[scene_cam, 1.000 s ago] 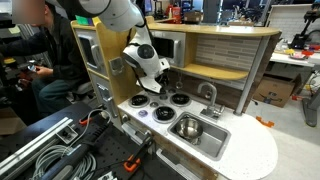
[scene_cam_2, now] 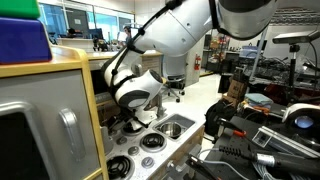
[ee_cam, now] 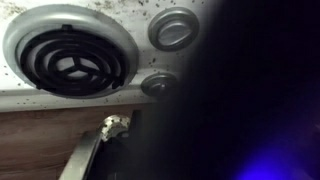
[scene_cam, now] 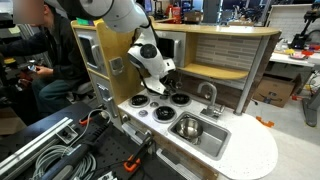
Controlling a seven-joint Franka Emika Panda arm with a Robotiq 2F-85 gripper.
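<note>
The white arm reaches down over the toy kitchen's stove, and my gripper (scene_cam: 170, 83) hangs just above the back part of the counter, near the burners. It is open as far as its small, dark shape lets me see, with nothing visible held. In exterior view 2 the gripper (scene_cam_2: 132, 127) is low behind the burners. A burner with a black grate (ee_cam: 75, 62) fills the upper left of the wrist view, and beside it are two grey knobs (ee_cam: 174, 30). A dark, blurred mass covers the right half there.
To the right of the stove are a metal sink basin (scene_cam: 187, 128) and a faucet (scene_cam: 209, 98). A wooden shelf (scene_cam: 215, 70) spans the back, with a microwave (scene_cam: 171, 46) at its left. Bare white counter (scene_cam: 245, 150) lies at the far right.
The arm's wrist has turned a little and the gripper has shifted slightly to the right over the stove. Burners, sink and shelf look the same.
</note>
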